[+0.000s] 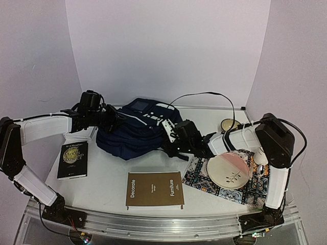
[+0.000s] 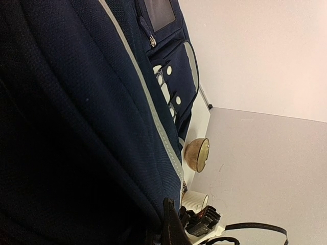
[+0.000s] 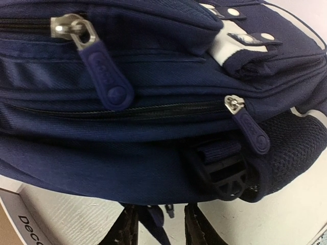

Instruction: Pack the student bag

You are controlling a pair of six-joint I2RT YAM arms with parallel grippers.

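Note:
The navy student bag [image 1: 138, 130] lies at the back middle of the table. At its left side my left gripper [image 1: 118, 121] is shut on the bag's edge, and the left wrist view shows that dark fabric edge [image 2: 145, 204] running down to the fingers [image 2: 173, 227]. My right gripper stands open below the bag's right front side, its fingers apart. A strap and a small zipper pull [image 3: 156, 215] show between them, not gripped. Bigger zipper pulls [image 3: 107, 76] hang on the bag above. A brown book [image 1: 155, 190] lies in front, a black book [image 1: 73, 160] at the left.
On the right, a patterned mat [image 1: 202, 178] carries a plate [image 1: 228, 171] and cutlery, with a cup [image 1: 260, 156] at its edge under my right arm. Behind stands a bowl [image 1: 230, 124]. Bare table [image 1: 107, 178] shows between the books.

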